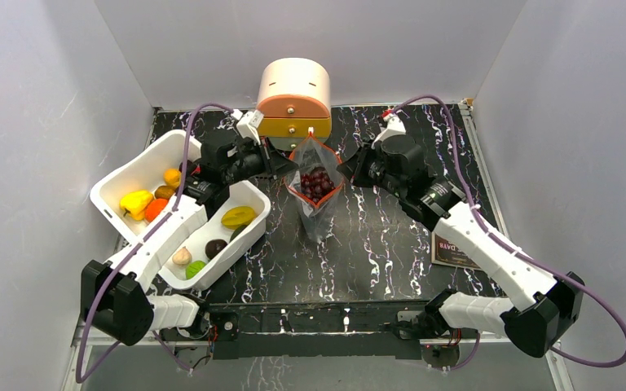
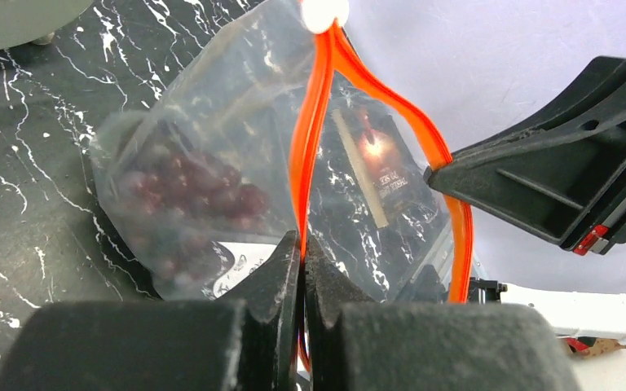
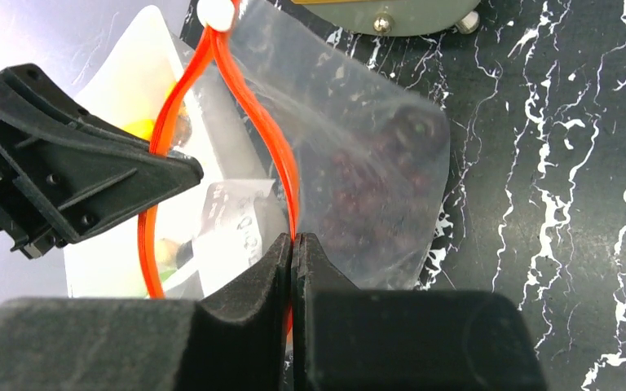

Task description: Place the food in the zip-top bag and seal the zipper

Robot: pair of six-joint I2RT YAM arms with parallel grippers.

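A clear zip bag (image 1: 316, 213) with an orange zipper and dark red grapes (image 1: 318, 184) inside hangs upright between my grippers. In the left wrist view, my left gripper is shut on one side of the orange zipper rim (image 2: 316, 106), grapes (image 2: 196, 187) showing through the plastic. In the right wrist view, my right gripper is shut on the other side of the rim (image 3: 265, 122). The white slider sits at the top end of the zipper in both wrist views.
White bins (image 1: 114, 192) with peppers, an avocado and other food stand at the left, under my left arm. A small drawer chest (image 1: 293, 98) stands behind the bag. The marble surface right of the bag is mostly clear; a brown board (image 1: 448, 254) lies at the right.
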